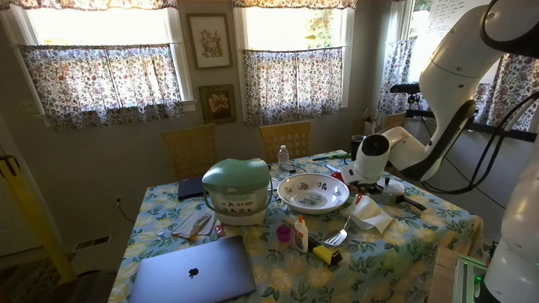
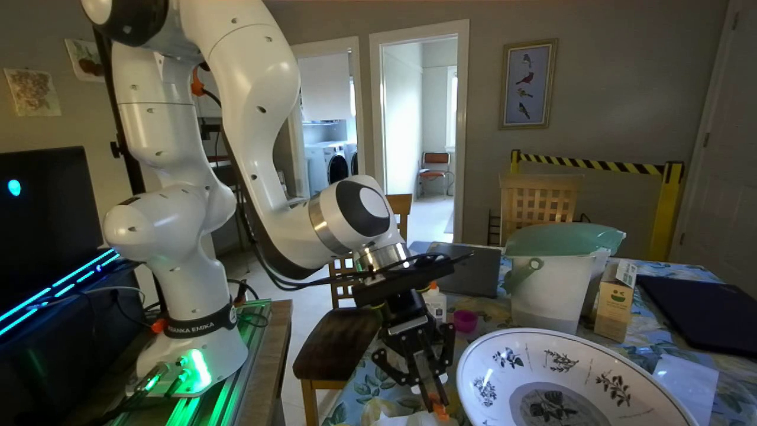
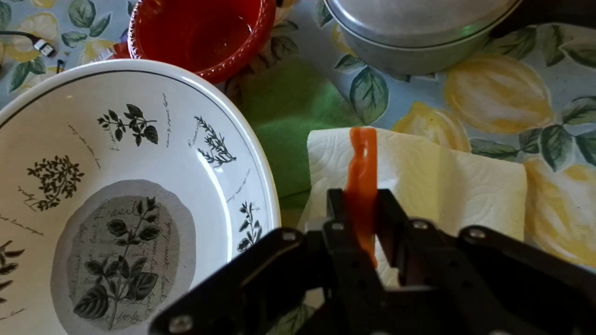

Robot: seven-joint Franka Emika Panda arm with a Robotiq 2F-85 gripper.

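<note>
My gripper is shut on the orange-red handle (image 3: 363,162) of a utensil. Exterior view 1 shows that slotted metal spatula (image 1: 336,237) hanging head down and slanted, its blade close to the tablecloth; whether it touches the cloth I cannot tell. Just behind the handle lies a folded white paper towel (image 3: 475,184). To the left in the wrist view is a wide white bowl (image 3: 254,167) with dark herb drawings, empty and apart from my fingers. In exterior view 2 the gripper (image 2: 434,406) points down beside this bowl, with its tips near the bottom edge.
A red bowl (image 3: 195,33) and a lidded pot (image 3: 419,33) stand beyond the paper towel. Toward the laptop (image 1: 197,272) are a glue bottle (image 1: 300,235), a pink cup (image 1: 283,232) and a yellow-black object (image 1: 327,254). A green-lidded bin (image 1: 237,194) stands beside the white bowl.
</note>
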